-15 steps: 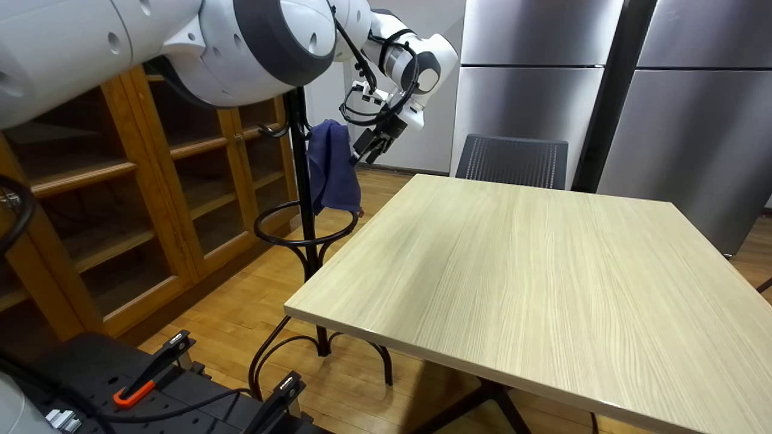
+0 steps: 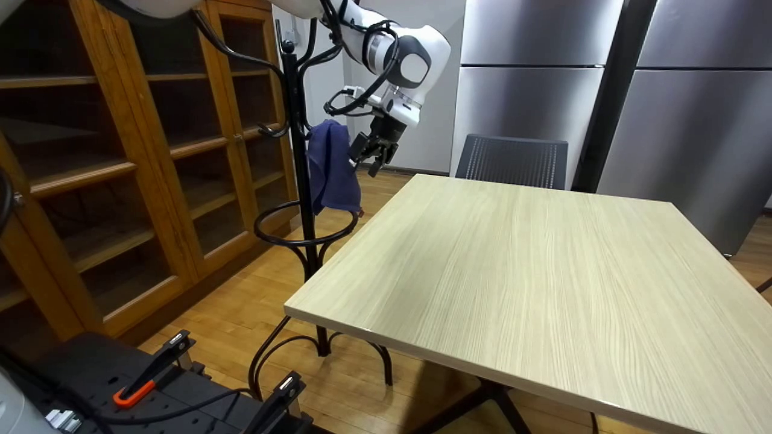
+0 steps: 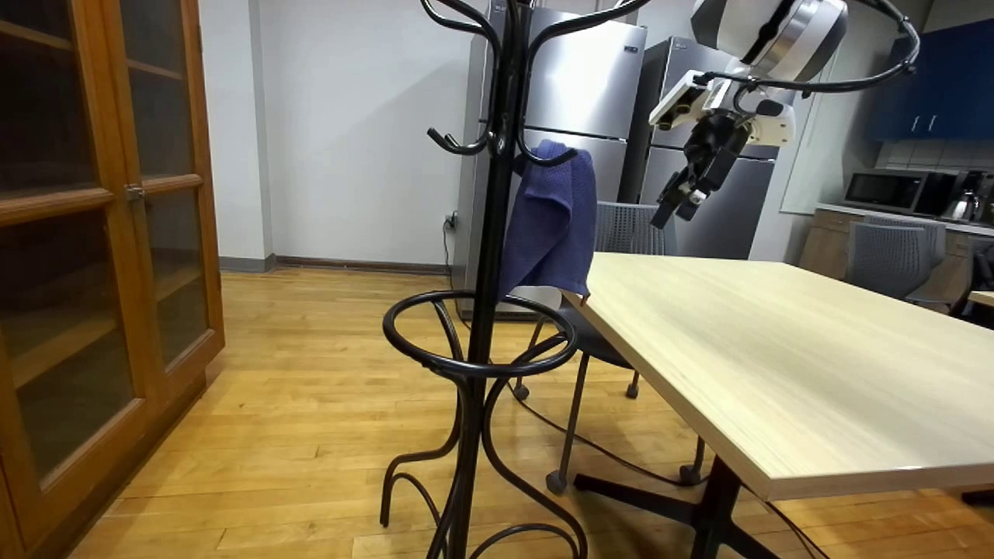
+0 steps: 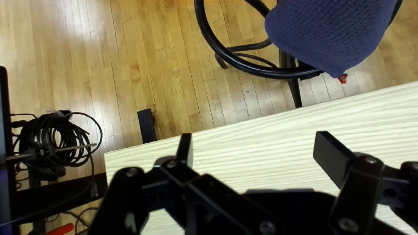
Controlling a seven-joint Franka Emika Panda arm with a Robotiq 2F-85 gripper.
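Note:
A dark blue towel [image 2: 333, 170] hangs from the black coat rack [image 2: 304, 173]; in the second exterior view the towel [image 3: 554, 219] drapes below one of the rack's hooks [image 3: 550, 157]. My gripper [image 2: 365, 165] is up near the table's far left corner, to the right of the towel and apart from it. From the wrist, the two fingers [image 4: 331, 156] stand wide apart with nothing between them, and the tabletop [image 4: 250, 148] lies below. The towel's lower end [image 4: 333, 35] shows at the top of that view, over the rack's ring [image 4: 250, 67].
The pale wooden table [image 2: 535, 267] is bare. A dark chair [image 2: 515, 160] stands at its far side, with steel fridges [image 2: 532, 87] behind. Glass-door cabinets [image 2: 166, 144] line the left. A coiled cable [image 4: 58, 137] lies past the table's corner.
The upper arm has risen, largely out of the top of the first exterior view. My gripper has shifted slightly and turned, staying near the towel's right side. Towel and rack look unmoved.

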